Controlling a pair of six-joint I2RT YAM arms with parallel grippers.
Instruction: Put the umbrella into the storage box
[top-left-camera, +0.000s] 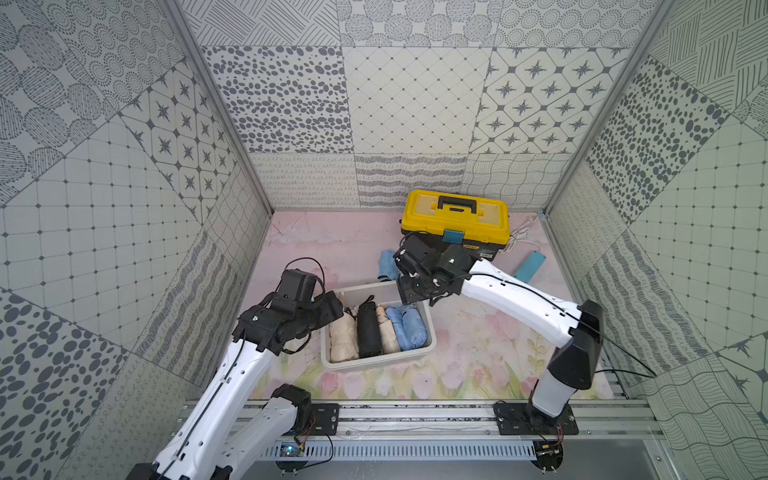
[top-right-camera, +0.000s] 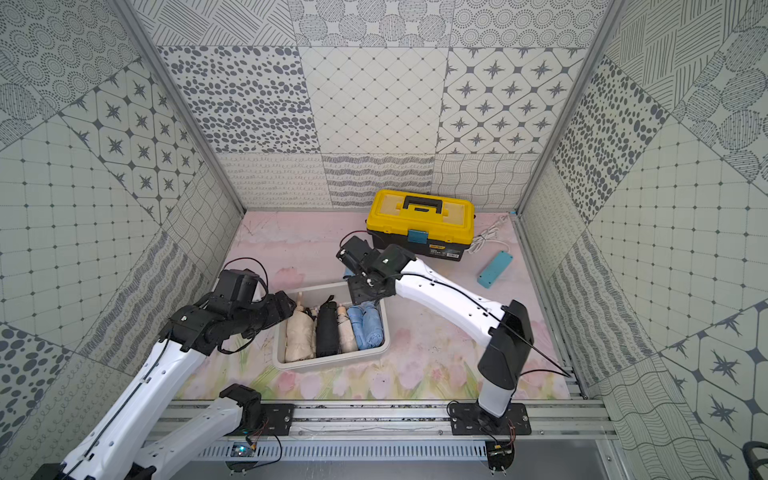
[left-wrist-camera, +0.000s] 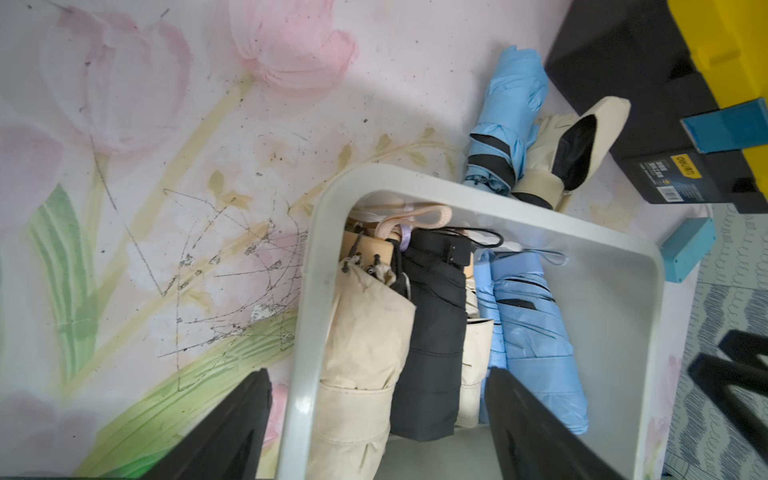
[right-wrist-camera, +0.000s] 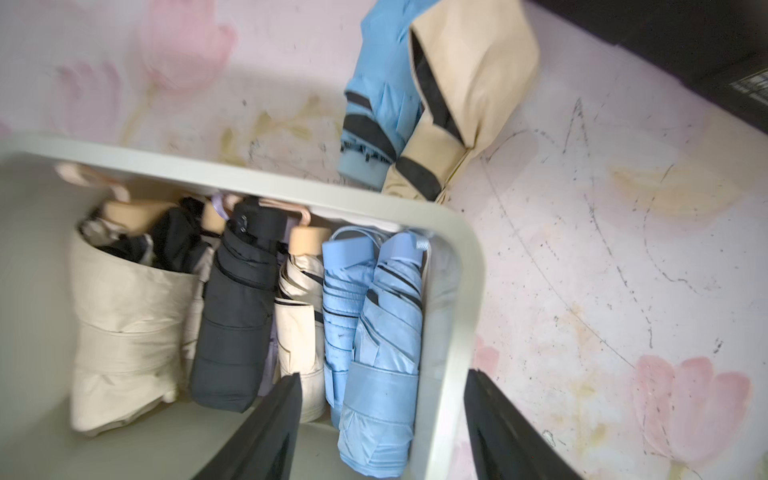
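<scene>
The white storage box (top-left-camera: 384, 364) holds several folded umbrellas side by side. From left to right they include a beige one (right-wrist-camera: 132, 328), a black one (right-wrist-camera: 236, 312), a narrow beige one (right-wrist-camera: 300, 344) and two blue ones, the larger blue umbrella (right-wrist-camera: 380, 400) by the right wall. Behind the box, outside it, lie another blue umbrella (left-wrist-camera: 512, 104) and a beige umbrella (left-wrist-camera: 560, 152). My left gripper is part open over the box's left wall, its fingers apart with nothing gripped. Over the right wall hangs my right gripper, also part open and empty.
A yellow and black toolbox (top-left-camera: 456, 220) stands at the back, close behind the loose umbrellas. A teal power strip (top-left-camera: 529, 266) with a white cable lies to its right. The table (top-left-camera: 472, 352) is clear right of the box.
</scene>
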